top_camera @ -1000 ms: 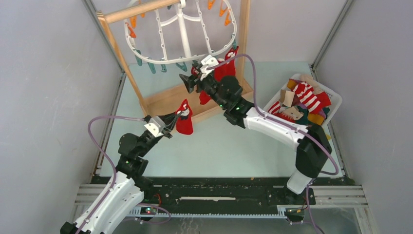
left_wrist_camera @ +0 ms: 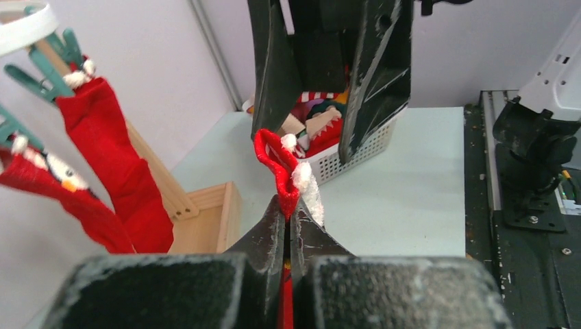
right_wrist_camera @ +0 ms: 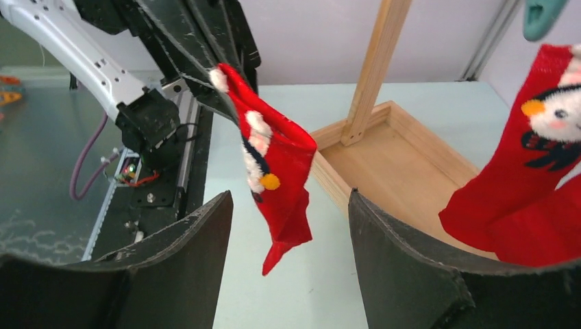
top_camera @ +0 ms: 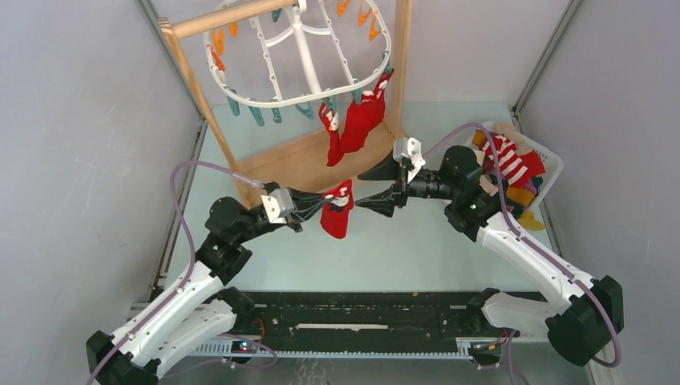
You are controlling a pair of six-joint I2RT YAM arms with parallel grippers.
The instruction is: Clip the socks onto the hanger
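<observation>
In the top view a red sock [top_camera: 337,218] with a penguin face hangs from my left gripper [top_camera: 329,198], which is shut on its cuff. The left wrist view shows the red and white cuff [left_wrist_camera: 281,164] pinched between the fingertips. My right gripper [top_camera: 370,188] stands open just to the right of that sock, its fingers apart and empty. From the right wrist view the sock [right_wrist_camera: 277,178] appears ahead, between the spread fingers but farther off. Red socks [top_camera: 362,120] hang from teal clips [top_camera: 357,95] on the white hanger [top_camera: 309,95].
A white basket [top_camera: 555,164] full of mixed socks stands at the right. The wooden frame [top_camera: 200,88] bears the hanger, with empty teal clips [top_camera: 257,115] along its near rim. The table's front middle is clear.
My right gripper has swung away from the hanger, rightward and nearer, and now faces the held sock. The left gripper has carried its sock to the right.
</observation>
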